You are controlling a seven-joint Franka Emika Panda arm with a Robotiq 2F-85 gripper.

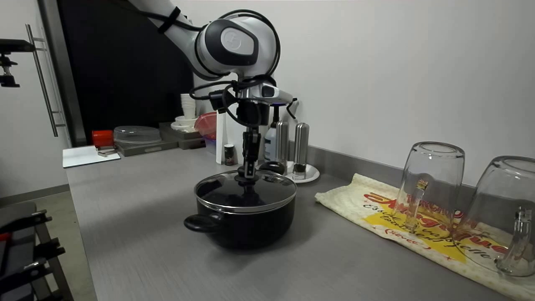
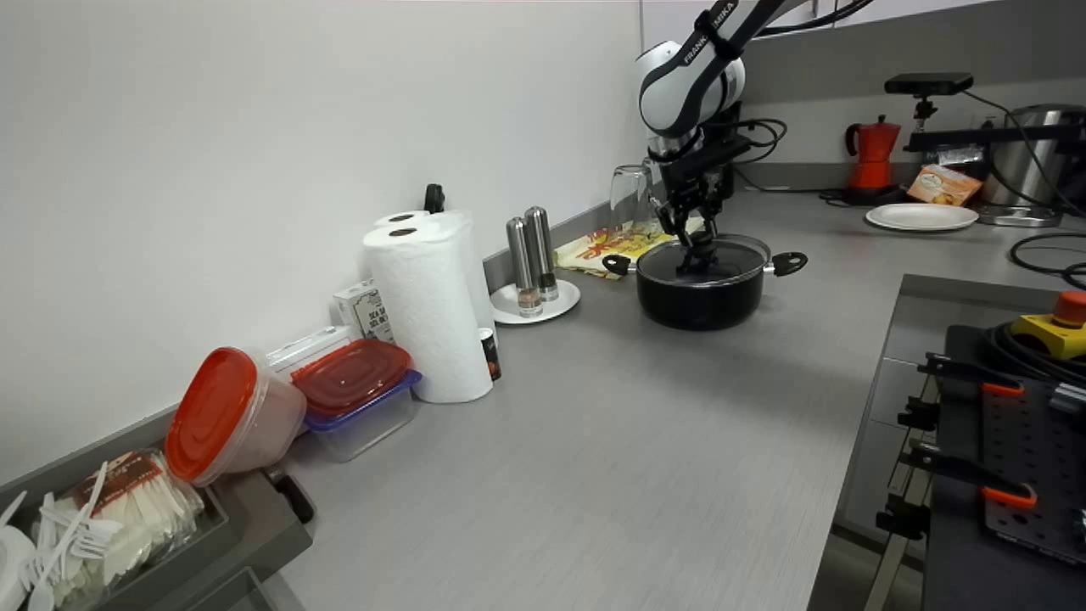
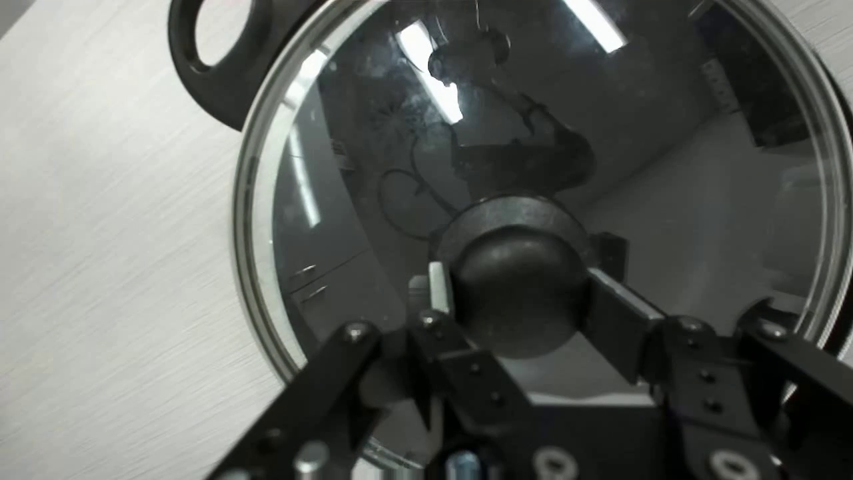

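Note:
A black two-handled pot stands on the grey counter, covered by a glass lid with a metal rim. In the wrist view the lid fills most of the picture, full of reflections. My gripper is shut on the lid's round black knob, one finger on each side of it. The other exterior view shows the pot from the far side, with the gripper pointing down at the middle of its lid. The lid appears to rest level on the pot.
Two upturned glass mugs stand on a printed cloth to the right. Behind the pot, two steel grinders sit on a white plate, near paper towel rolls. Much of the counter is clear.

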